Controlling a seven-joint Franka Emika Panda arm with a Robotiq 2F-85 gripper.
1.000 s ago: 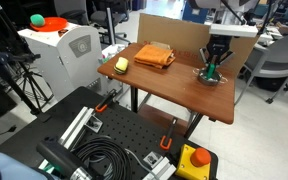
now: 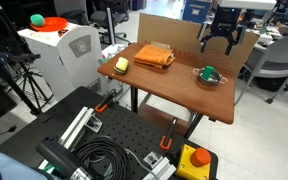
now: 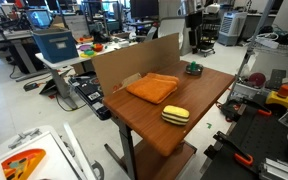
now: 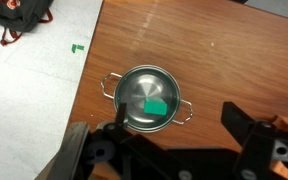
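A small metal pot [image 4: 147, 98] with two side handles stands on the wooden table. Inside it a green block [image 4: 155, 106] lies at the bottom in the wrist view; from outside, green [image 2: 209, 73] shows at the pot too. My gripper [image 2: 217, 46] hovers above the pot, its fingers spread wide with nothing between them. In the wrist view the dark fingers [image 4: 250, 142] stand to either side of the pot, clear of it.
An orange cloth [image 3: 153, 88] and a yellow sponge [image 3: 175, 116] lie at the table's other end. A cardboard panel [image 3: 139, 62] stands along the back edge. Bare wood [image 2: 183, 91] lies between cloth and pot.
Earlier my gripper was down at the pot, around the green block. It has risen clear and its fingers are apart; the green block stays in the pot.
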